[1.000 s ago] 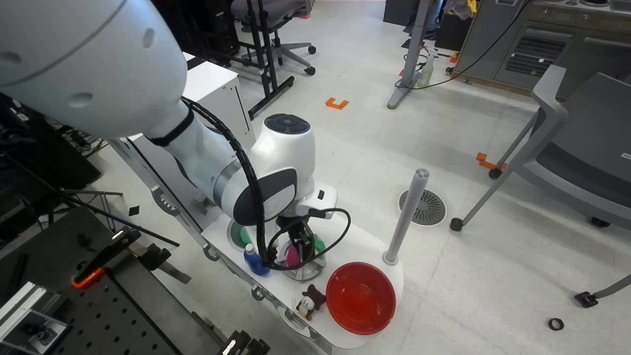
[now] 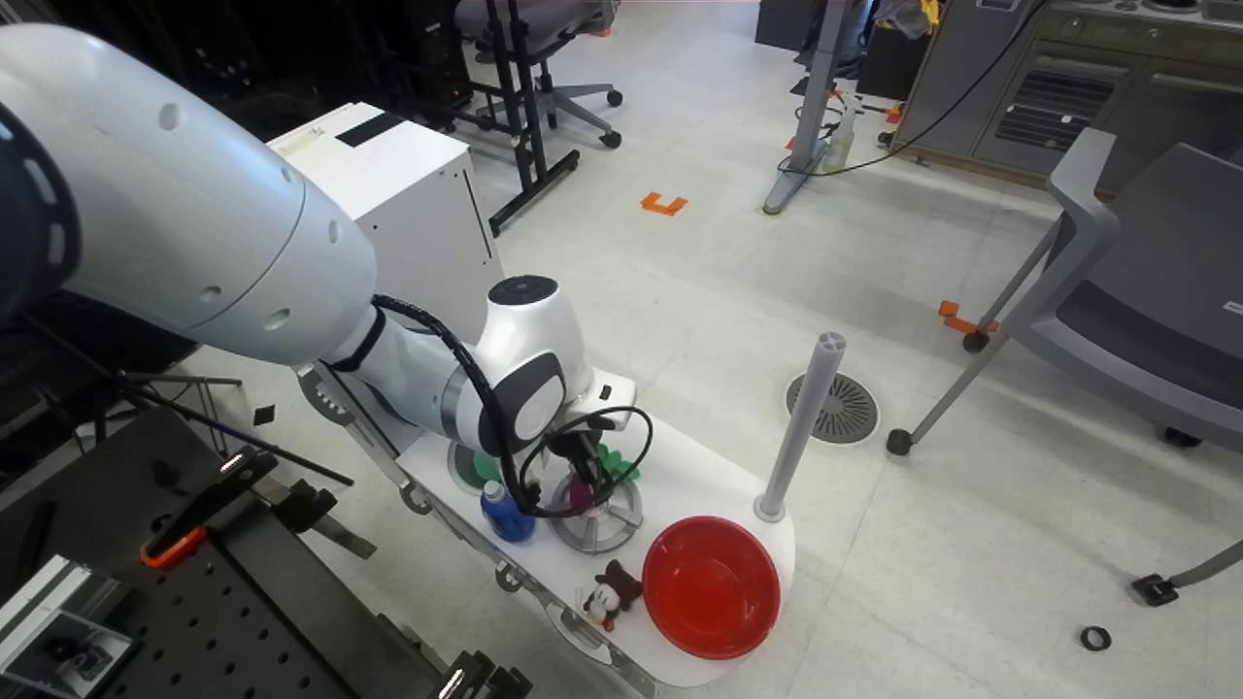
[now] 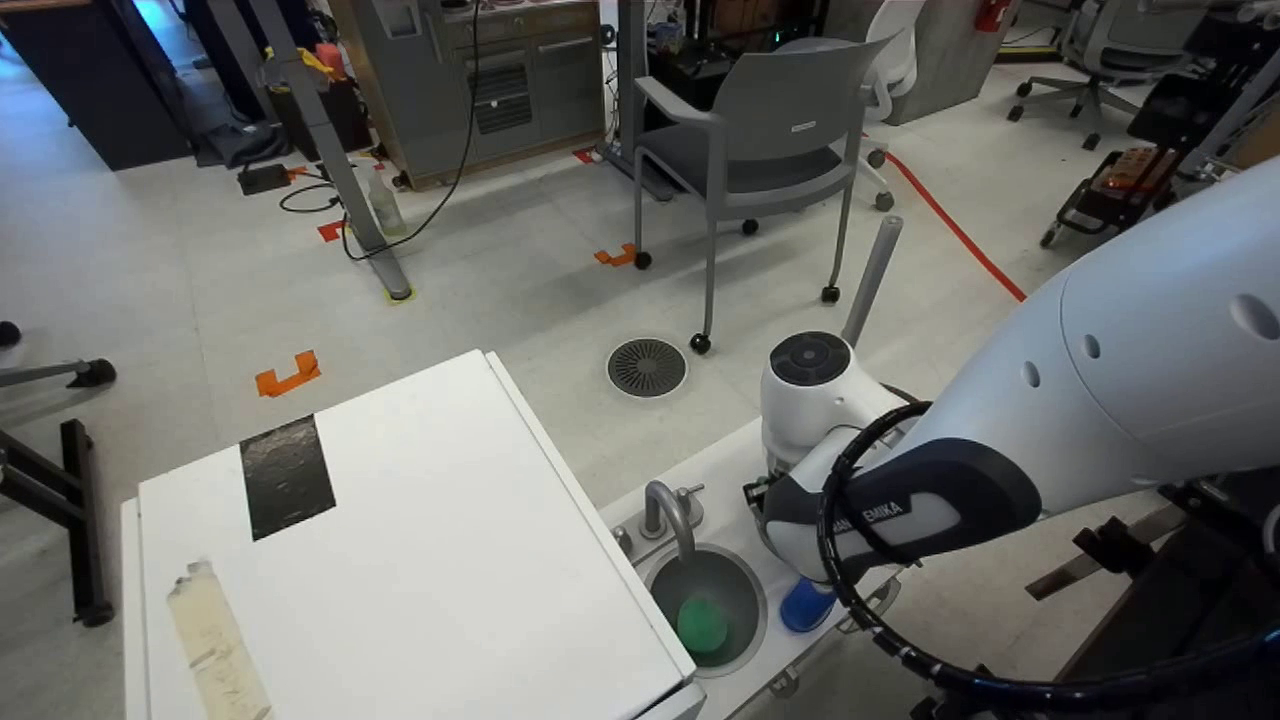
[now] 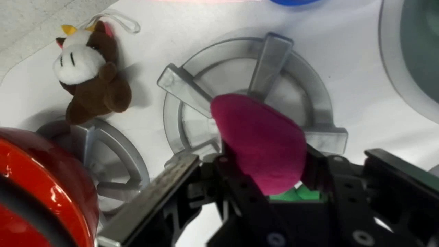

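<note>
Between the black fingers of my gripper lies a smooth magenta object (image 4: 259,142), its near end hidden by them. The fingers flank it closely; whether both press on it is unclear. Beneath it on the white counter is a round grey burner grate (image 4: 325,142). In exterior view 1 my gripper (image 2: 591,466) is low over the grate (image 2: 596,530), with the magenta object (image 2: 579,494) partly visible. Exterior view 2 has the fingers hidden behind the arm.
The magenta object's green leafy top shows just behind the gripper. Nearby are a blue bottle (image 2: 508,513), a brown-and-white plush toy (image 2: 614,592) and a red bowl (image 2: 711,588). The sink (image 3: 744,636) holds a green round thing (image 3: 702,624). A grey post (image 2: 801,425) rises from the counter.
The arm has come down and its hand has shifted slightly left in exterior view 1, lower over the grate. The bowl, toy and bottle have not moved.
</note>
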